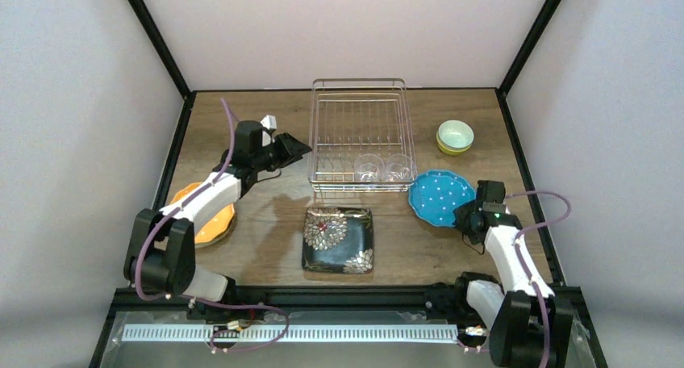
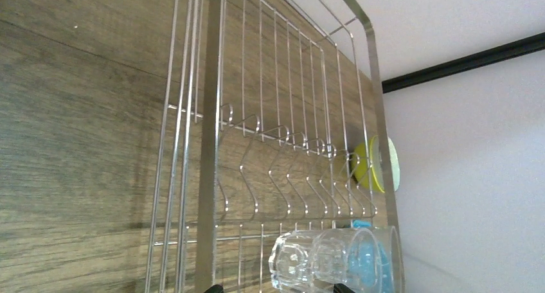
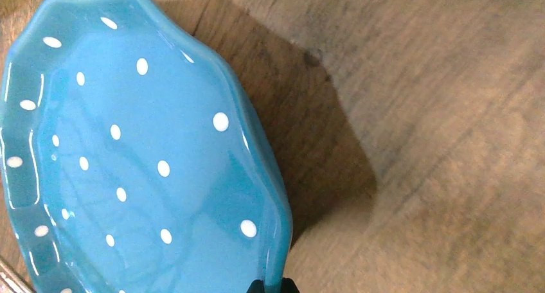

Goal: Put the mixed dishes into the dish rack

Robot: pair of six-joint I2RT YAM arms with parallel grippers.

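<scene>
The wire dish rack [image 1: 360, 102] holds two clear glasses [image 1: 369, 169] in its front part. My left gripper [image 1: 305, 150] stands open just left of the rack; its wrist view looks across the rack's wires, with only the fingertips at the bottom edge. My right gripper is shut on the rim of the blue polka-dot plate [image 3: 141, 164], which lies right of the rack. A dark square dish [image 1: 339, 243] lies in front of the rack, orange plates [image 1: 214, 225] at the left under the left arm, and stacked bowls [image 1: 455, 136] at the back right.
Bare table [image 1: 258, 255] shows between the orange plates and the square dish, and right of the bowls. Walls and a black frame [image 1: 514, 134] bound the workspace on the sides and back.
</scene>
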